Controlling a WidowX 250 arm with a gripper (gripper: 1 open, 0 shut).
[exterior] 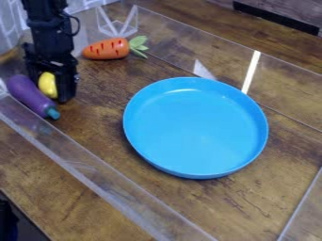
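Observation:
At the upper left the black gripper [53,75] reaches down over a yellow object [49,86], with its dark fingers around that object; whether they are closed on it is hard to tell. A purple eggplant [32,98] lies just left and in front of the yellow object.
An orange carrot [111,48] with a green top lies behind, to the right of the gripper. A large blue plate [195,128] fills the centre right. Clear plastic walls edge the wooden table [164,202]. The wood between gripper and plate is clear.

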